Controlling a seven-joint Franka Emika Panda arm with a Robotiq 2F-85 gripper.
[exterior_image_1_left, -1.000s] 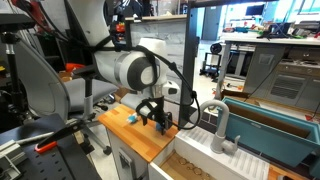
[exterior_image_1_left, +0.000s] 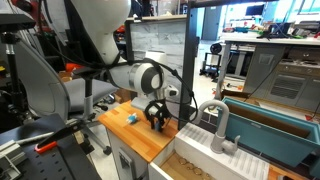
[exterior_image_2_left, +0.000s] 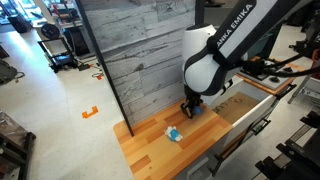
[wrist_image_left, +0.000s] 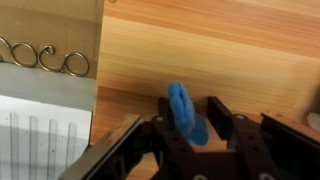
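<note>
A small blue object (wrist_image_left: 183, 108) with a paler blue side shows between the dark fingers of my gripper in the wrist view. Whether the fingers press on it is too blurred to tell. In exterior view 1 my gripper (exterior_image_1_left: 157, 123) is low over the wooden surface (exterior_image_1_left: 145, 147), largely covering that object. Exterior view 2 has the gripper (exterior_image_2_left: 188, 110) at the wood near the grey board wall, with a bit of blue beside it. A second blue and white item (exterior_image_2_left: 173, 134) lies apart on the wood.
A white drawer (exterior_image_1_left: 190, 165) lies open beside the wood, and a grey faucet (exterior_image_1_left: 214, 125) stands near it. A teal toolbox (exterior_image_1_left: 268, 128) is farther right. The grey board wall (exterior_image_2_left: 140, 60) rises behind the arm. Bare wood lies toward the front.
The arm has come down, bringing my gripper lower around the blue object by the faucet. That object was plainer to see before. The other blue and white item has not moved.
</note>
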